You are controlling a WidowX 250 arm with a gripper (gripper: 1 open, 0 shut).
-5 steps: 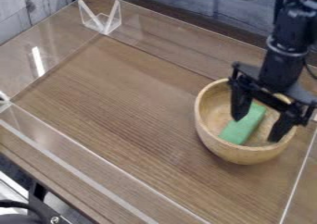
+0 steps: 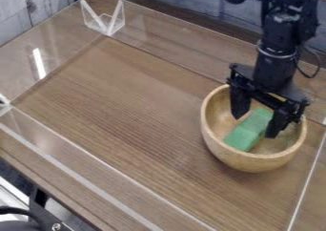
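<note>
A tan bowl (image 2: 237, 156) sits on the brown wooden table at the right, with a green rectangular block (image 2: 245, 134) lying inside it. The black gripper (image 2: 261, 113) reaches down into the bowl from the upper right, its fingers open on either side of the block's upper part. Whether the fingers touch the block cannot be told.
The wooden table (image 2: 114, 101) is clear across the middle and left. A clear plastic piece (image 2: 105, 17) stands at the upper left, near the table's back. A dark cable lies beyond the lower-left edge.
The gripper has moved a little left and lower over the bowl, its fingers now further inside it around the upper part of the green block.
</note>
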